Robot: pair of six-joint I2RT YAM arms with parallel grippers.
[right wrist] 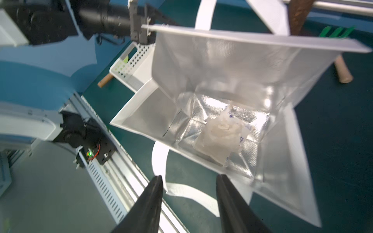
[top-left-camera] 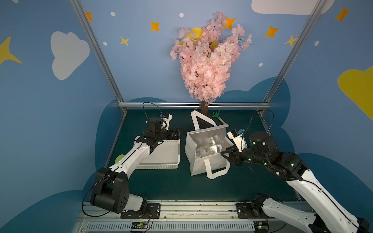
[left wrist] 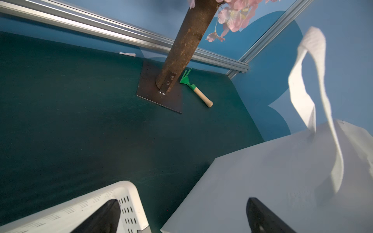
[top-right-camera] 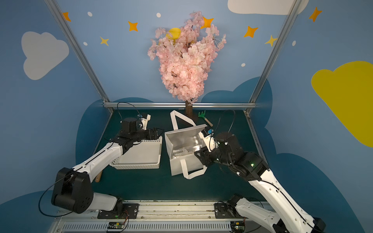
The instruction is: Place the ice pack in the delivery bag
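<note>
The delivery bag [top-left-camera: 197,166] stands open on the table, silver inside, its flap raised at the back. A pale, crinkled ice pack [right wrist: 222,136] lies flat on the bag's floor in the right wrist view. My right gripper [top-left-camera: 225,155] is open at the bag's front right corner; its dark fingers [right wrist: 152,205] are apart with nothing held. Over the back right of the white basket, left of the bag, is my left gripper [top-left-camera: 178,133], also open and empty. Part of the bag's right rim is hidden behind the right gripper in the top left view.
The white basket [top-left-camera: 167,155] looks empty where it shows. Behind the bag stands a blossom tree [top-left-camera: 204,108], with a green hand rake [left wrist: 199,92] beside its base. A wooden handle [top-right-camera: 98,176] lies left of the basket. The table's front strip is clear.
</note>
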